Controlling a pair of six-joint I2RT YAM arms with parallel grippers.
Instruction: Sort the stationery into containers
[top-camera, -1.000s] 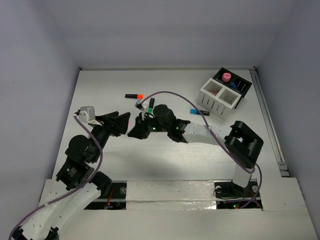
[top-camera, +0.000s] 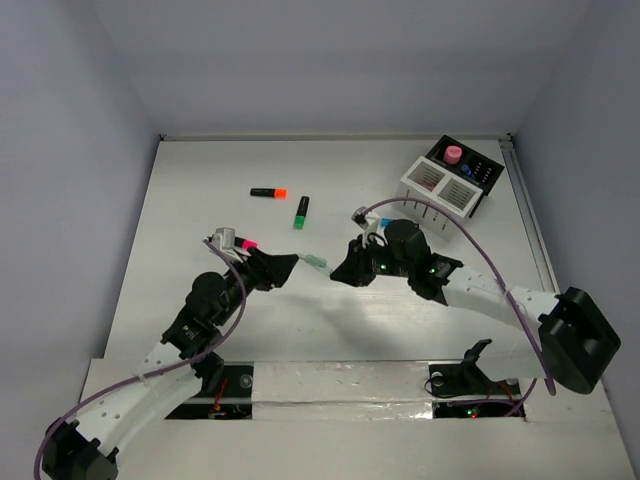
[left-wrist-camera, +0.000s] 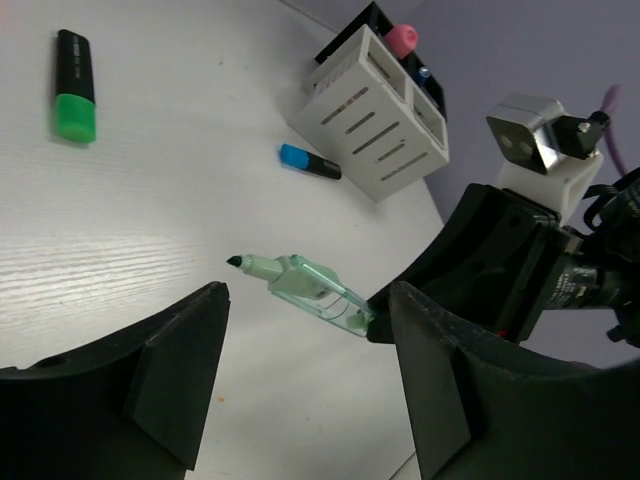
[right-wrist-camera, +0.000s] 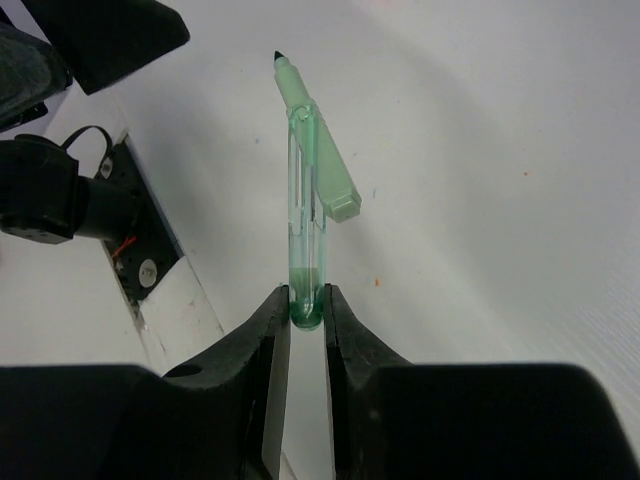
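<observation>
A pale green pen (left-wrist-camera: 300, 280) with a dark tip and a clear, green-ended tube (right-wrist-camera: 307, 200) lie close together, slightly angled to each other. Whether they are joined, I cannot tell. My right gripper is shut on the tube's green end, holding it above the table. Facing it from the left, my left gripper stands open, the pen's tip side showing beyond its fingers; contact does not show. On the table lie a black marker with an orange end (top-camera: 268, 193), one with a green end (top-camera: 301, 212) and one with a pink end (top-camera: 244, 243), partly behind the left arm.
At the back right stands a white slotted container (top-camera: 437, 192) beside a black box (top-camera: 472, 163) holding a pink round item (top-camera: 453, 155). A blue-ended black marker (left-wrist-camera: 311, 162) lies before the container. The table's front middle is clear.
My right gripper has moved rightward, and the green pen and tube now show between the arms. My left gripper has moved right, lately also down in the top view, staying open.
</observation>
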